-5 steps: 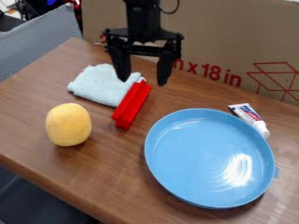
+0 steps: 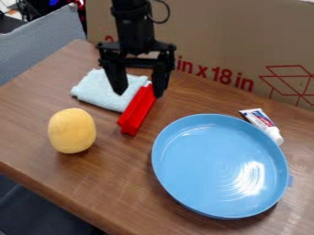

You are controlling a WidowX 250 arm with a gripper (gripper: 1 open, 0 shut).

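Observation:
My gripper (image 2: 139, 81) hangs open above the back of the table, its black fingers pointing down over a folded light blue cloth (image 2: 95, 92) and a long red bar (image 2: 136, 113) that lies beside the cloth. Nothing shows between the fingers. A yellow rounded object (image 2: 72, 130) rests at the front left. A large blue plate (image 2: 218, 167) fills the right of the table, with a white, red and blue tube (image 2: 263, 125) lying behind it.
A cardboard box (image 2: 233, 50) stands along the back of the wooden table (image 2: 92, 188). The table's front left edge drops to a dark area. Bare wood lies between the yellow object and the plate.
My gripper has come slightly lower and a little to the left, toward the cloth and red bar. The objects on the table have not visibly moved.

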